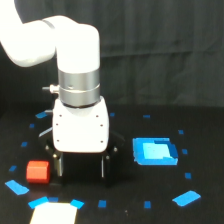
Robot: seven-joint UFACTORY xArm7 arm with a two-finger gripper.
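Observation:
A small red-orange block point(38, 172) rests on the black table at the lower left. My gripper point(82, 172) points down just right of the block, its dark fingers spread wide apart. Nothing shows between them, and the block is outside the gap, beside the left-hand finger. Whether that finger touches the block is hard to tell against the dark table. A pale square outlined in blue tape point(144, 142) lies on the right side of the table.
At the bottom edge lies a cream-coloured piece point(54, 213), cut off by the frame. Several blue tape marks, one strip point(186, 198) at lower right among them, are stuck to the table. Between the gripper and the taped square the surface looks clear.

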